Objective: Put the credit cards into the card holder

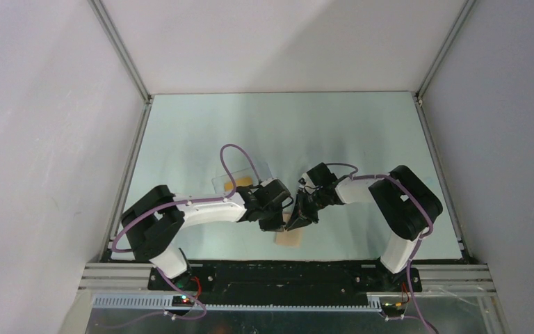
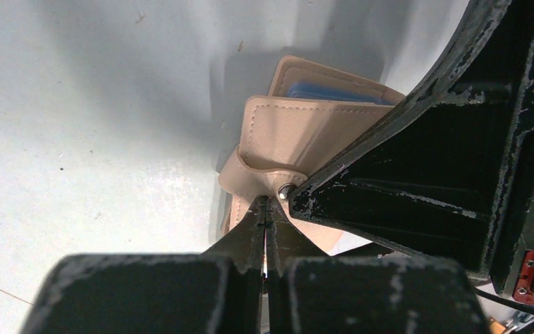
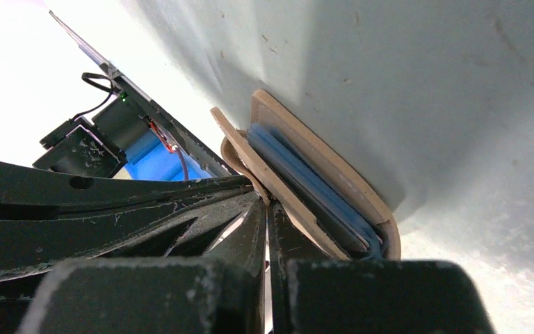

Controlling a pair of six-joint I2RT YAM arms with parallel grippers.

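A beige card holder (image 1: 288,238) lies near the table's front edge between my grippers. In the left wrist view its flap (image 2: 299,132) has a metal snap, and blue card sleeves (image 2: 320,91) show inside. My left gripper is shut at the holder's strap, its tips against the leather. My right gripper is shut at the holder's upright leather edge, beside blue sleeves (image 3: 306,181); whether leather is between the tips is unclear. The two grippers almost touch in the top view.
A clear tray (image 1: 220,183) with yellow contents lies behind my left arm, partly hidden by it. The back and right of the white table (image 1: 361,125) are clear.
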